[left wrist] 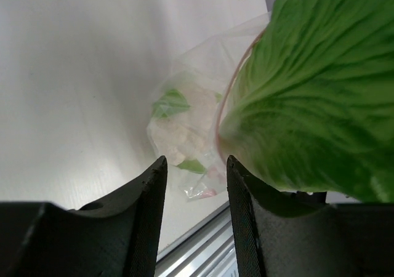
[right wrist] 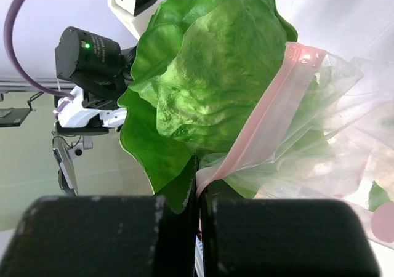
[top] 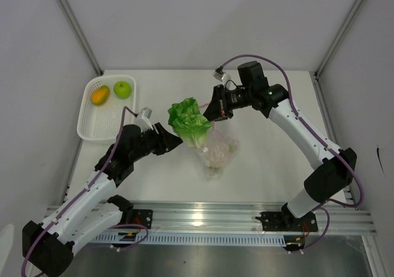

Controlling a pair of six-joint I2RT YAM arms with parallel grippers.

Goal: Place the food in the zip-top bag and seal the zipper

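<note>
A green lettuce head (top: 188,120) sits at the mouth of the clear zip bag (top: 217,151), largely above it, with green leaves printed on the bag visible in the left wrist view. My right gripper is shut on the bag's pink zipper rim (right wrist: 265,117), beside the lettuce. My left gripper is open, empty, just left of the lettuce and bag, its fingers pointing at them.
A white basket (top: 89,120) at the back left holds a mango (top: 100,95) and a green apple (top: 122,89). The table (top: 277,166) is clear to the right and front.
</note>
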